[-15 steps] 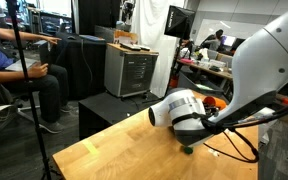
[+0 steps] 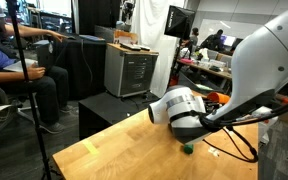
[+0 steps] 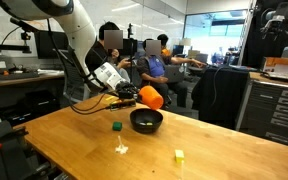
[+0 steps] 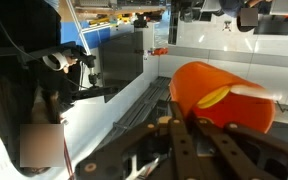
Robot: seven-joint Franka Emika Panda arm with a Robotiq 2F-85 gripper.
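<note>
In exterior view 2, an orange cup (image 3: 152, 98) is tilted in the air beside and above the rim of a black bowl (image 3: 144, 128). My gripper (image 3: 137, 95) is shut on the cup. Up close in the wrist view, the orange cup (image 4: 222, 85) fills the area ahead of the dark fingers, and a pale streak shows inside it. Exterior view 1 has the cup partly showing beside the white arm (image 2: 187, 120). The bowl's contents are too small to make out.
Near the bowl lie a green block (image 3: 116, 126), a small white object (image 3: 122, 149) and a yellow block (image 3: 179, 157). The wooden table (image 3: 224, 145) is clear to the right. People sit beyond its far edge.
The arm's white wrist section has shifted and turned slightly in exterior view 1. The table around it looks unchanged.
</note>
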